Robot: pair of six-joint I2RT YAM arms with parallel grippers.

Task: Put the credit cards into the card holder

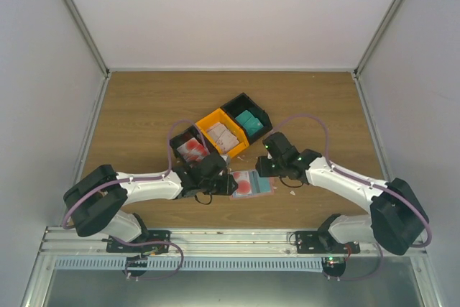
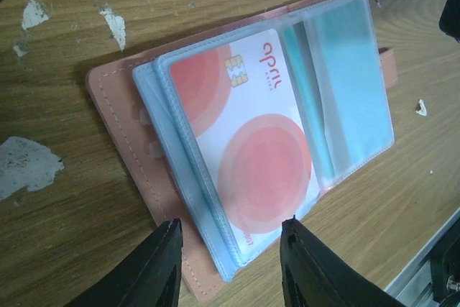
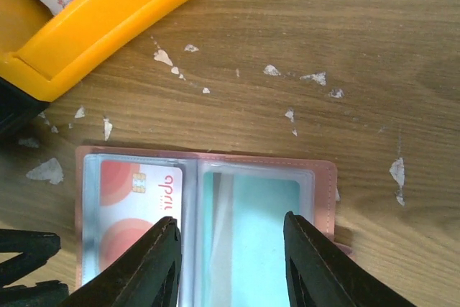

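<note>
The pink card holder (image 2: 126,134) lies open on the table, with clear sleeves. A white card with red circles and "april" print (image 2: 262,173) sits in one sleeve; the other sleeve (image 3: 255,228) looks light teal, its contents unclear. My left gripper hangs open at the holder's edge near the card, nothing between its fingers. My right gripper is open above the holder, nothing held.
Three bins stand behind: dark with red-white cards (image 1: 192,150), yellow with pale cards (image 1: 221,134), black with teal cards (image 1: 250,121). Bare table (image 1: 323,106) is clear at right.
</note>
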